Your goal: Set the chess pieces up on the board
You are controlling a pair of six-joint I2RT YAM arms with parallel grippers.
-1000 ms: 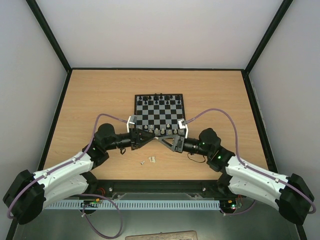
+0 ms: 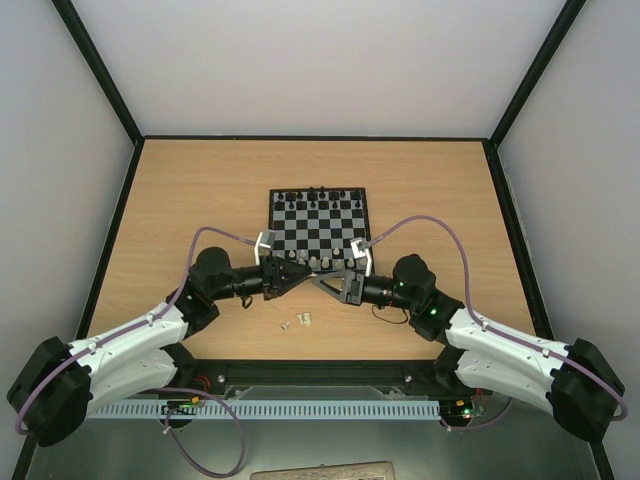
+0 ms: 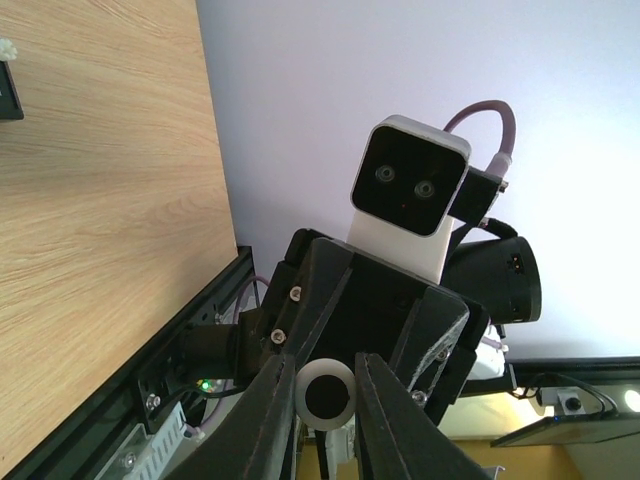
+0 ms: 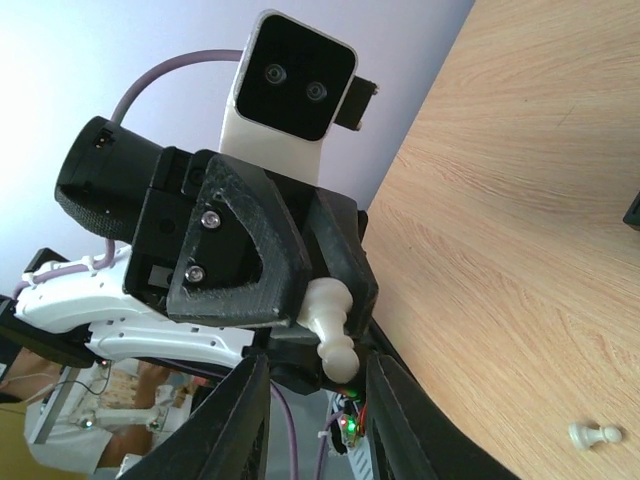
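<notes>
Just in front of the chessboard [image 2: 318, 230] the two grippers meet tip to tip. My left gripper is shut on a white pawn [image 4: 327, 307]; the piece's round base faces the left wrist camera. In the right wrist view the pawn's head points toward my right gripper, whose fingers stand apart on either side of it, with a visible gap. Dark pieces [image 2: 313, 203] line the board's far side. White pieces [image 2: 325, 263] stand along its near side, partly hidden by the arms.
Loose white pieces [image 2: 304, 319] lie on the table in front of the grippers, among them a pawn on its side [image 4: 595, 435]. Bare wood [image 2: 190, 190] stretches left and right of the board.
The right arm has shifted very slightly to the left toward the left gripper over the last second. The left arm, board and loose pieces look unmoved.
</notes>
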